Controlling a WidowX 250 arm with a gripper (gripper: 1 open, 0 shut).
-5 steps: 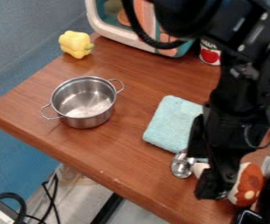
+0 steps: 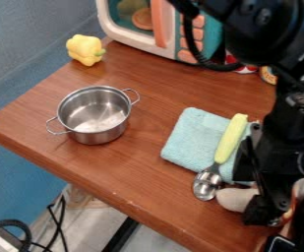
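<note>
The black gripper [image 2: 262, 177] is at the right edge of the table, just right of a spoon [image 2: 218, 159] with a yellow handle and metal head. The spoon lies against a light-blue towel [image 2: 185, 138]. Pale and orange objects are partly hidden behind and below the gripper. Whether its fingers are open or shut cannot be seen clearly.
A steel pot [image 2: 93, 121] stands at left on the wooden table [image 2: 135, 197]. A yellow pepper [image 2: 85, 49] sits at the back left edge, beside a toy microwave [image 2: 148, 25]. The front left of the table is clear.
The arm and gripper have moved to the right, uncovering more of the yellow-handled spoon.
</note>
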